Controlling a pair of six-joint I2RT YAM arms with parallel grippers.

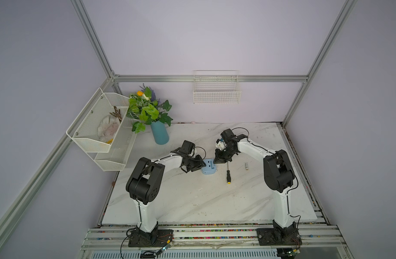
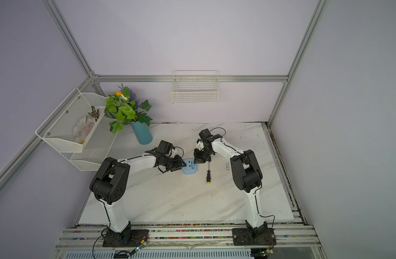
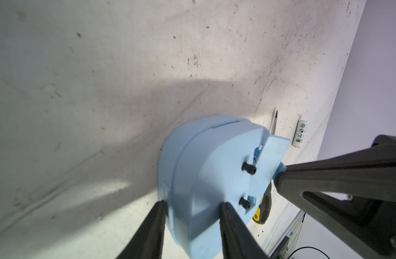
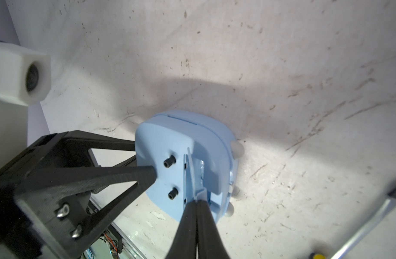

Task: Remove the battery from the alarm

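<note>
The pale blue alarm [image 1: 208, 169] lies on the table between both grippers. In the left wrist view my left gripper straddles the alarm's near rounded edge [image 3: 193, 172], fingers apart with the casing between them. In the right wrist view my right gripper is shut, its tips at the narrow compartment along the alarm's side, where a thin blue flap [image 4: 192, 172] stands. Two black posts [image 4: 170, 161] stick up beside it. Whether a battery is inside I cannot tell.
A screwdriver [image 1: 228, 176] and a small white battery-like cylinder [image 3: 299, 133] lie to the alarm's right. A vase of flowers [image 1: 160, 133] and a mesh shelf [image 1: 90, 142] stand at back left. The front of the table is clear.
</note>
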